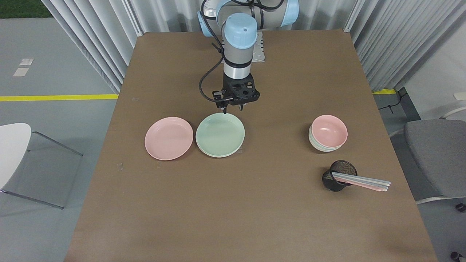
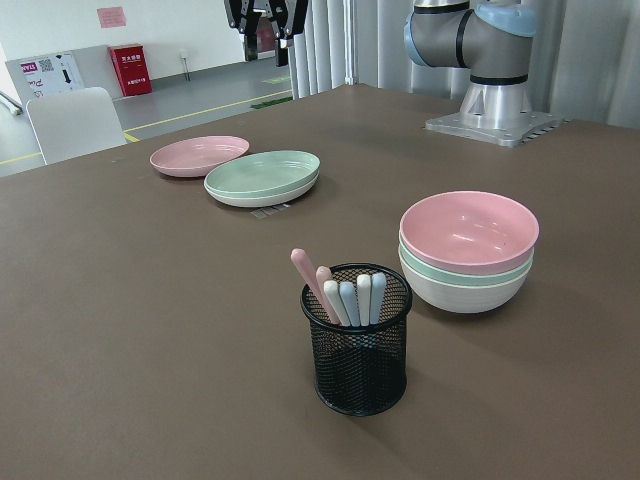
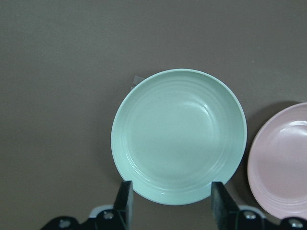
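Note:
My gripper (image 1: 232,109) hangs above and behind a green plate (image 1: 220,135), which rests on a white one in the left camera view. In the wrist view its two black fingers stand apart at the bottom edge, open with nothing between them, and the green plate (image 3: 178,136) fills the middle. A pink plate (image 1: 168,138) lies beside it on the left in the front view. To the right stand stacked bowls (image 1: 328,131), pink over mint over white. A black mesh cup (image 2: 360,370) holds several pink, white and pale blue utensils.
The brown table (image 1: 227,209) is clear across its front and left. The arm's base (image 2: 495,125) stands at the back. A white chair (image 1: 11,148) and a grey chair (image 1: 441,157) stand beyond the table's sides.

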